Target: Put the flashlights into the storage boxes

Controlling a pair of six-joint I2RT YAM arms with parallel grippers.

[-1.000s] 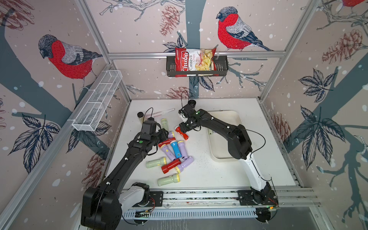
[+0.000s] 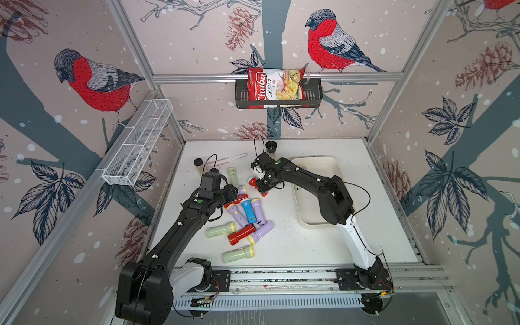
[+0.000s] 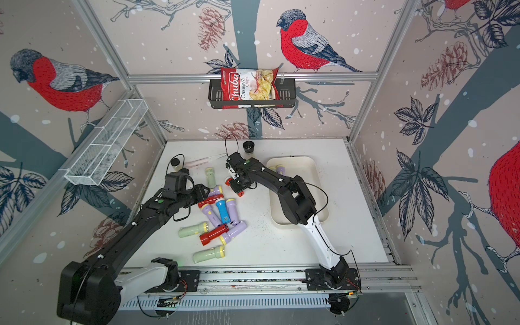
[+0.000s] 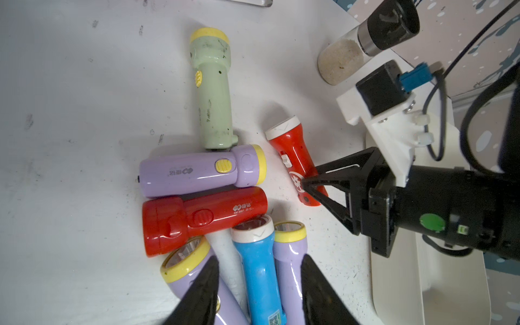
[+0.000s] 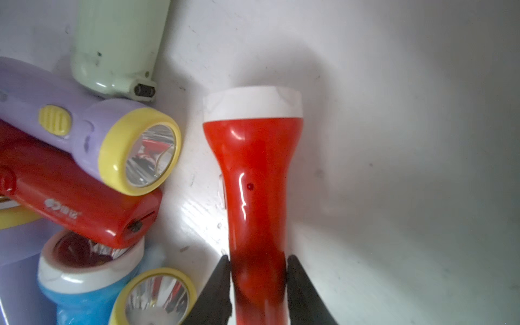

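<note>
The red flashlight with the white rim [image 5: 254, 157] has its handle between the fingers of my right gripper, which press close on both sides. In the left wrist view this flashlight [image 4: 292, 149] stands apart from the pile, its handle end at the right fingers. My left gripper is open above the blue flashlight [image 4: 259, 276], holding nothing. Around it lie a second red flashlight [image 4: 216, 214], a purple one [image 4: 200, 172], a green one [image 4: 215, 103] and more purple ones. The cream storage box [image 2: 304, 216] stands at the right, partly hidden by my right arm.
More flashlights lie toward the front, among them a green one [image 2: 238, 254] and a red one [image 2: 241, 234]. Shakers with black caps [image 2: 271, 146] stand at the back. A purple flashlight [image 3: 280, 169] shows inside the box. Table right of the box is clear.
My right gripper has come down and toward the front onto the red flashlight's handle. The left arm has barely moved.
</note>
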